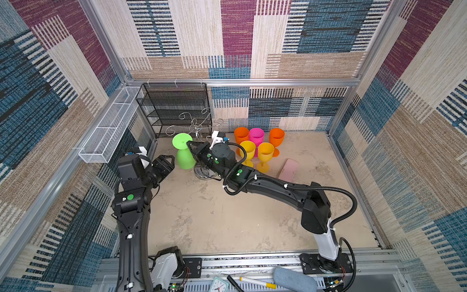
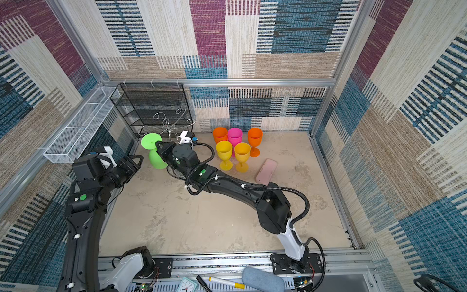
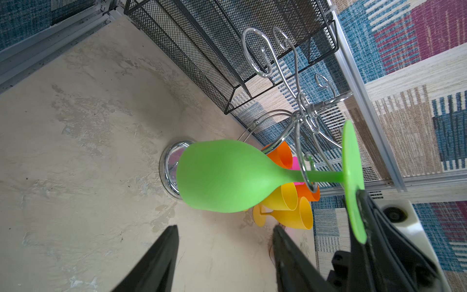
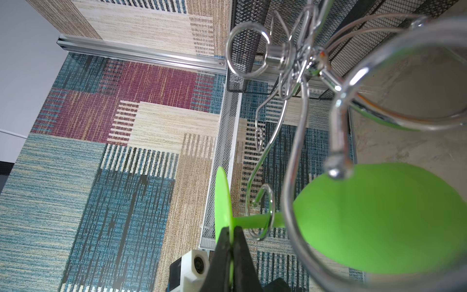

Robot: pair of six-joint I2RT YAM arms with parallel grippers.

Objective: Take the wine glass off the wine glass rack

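Note:
A green wine glass [image 1: 185,159] is upside down at the silver rack [image 2: 168,127], its stem running through a curled hook in both wrist views. My right gripper is shut on the rim of the glass's flat foot [image 4: 222,192]. My left gripper stands open to the left of the glass, its fingers apart with nothing between them; in the left wrist view the green bowl [image 3: 223,175] lies just beyond them.
Orange [image 1: 276,138], pink [image 1: 256,133] and yellow [image 1: 265,150] goblets stand upright behind and right of my right arm. A black mesh shelf [image 1: 172,97] is at the back, a white wire basket [image 1: 107,126] on the left. The front table [image 1: 209,219] is clear.

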